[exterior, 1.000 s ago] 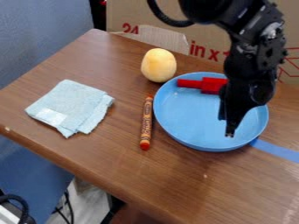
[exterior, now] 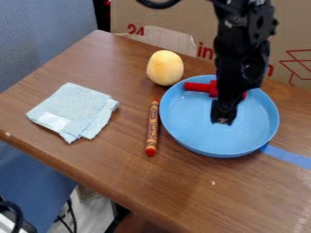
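Note:
My black gripper [exterior: 224, 113] reaches down into the blue plate [exterior: 195, 127], over the red object [exterior: 195, 86] lying at the plate's back, which the gripper partly hides. Whether the fingers are open or shut is hard to make out. A yellow, pear-like object [exterior: 165, 67] stands behind the plate to the left. An orange crayon-like stick [exterior: 153, 127] lies just left of the plate.
A folded light blue cloth [exterior: 73, 112] lies on the left of the wooden table [exterior: 109, 182]. Blue tape [exterior: 286, 157] runs right from the plate. A cardboard box [exterior: 183, 14] is behind. The front of the table is clear.
My gripper has moved left across the plate from its right side, now covering part of the red object. The other objects look unmoved.

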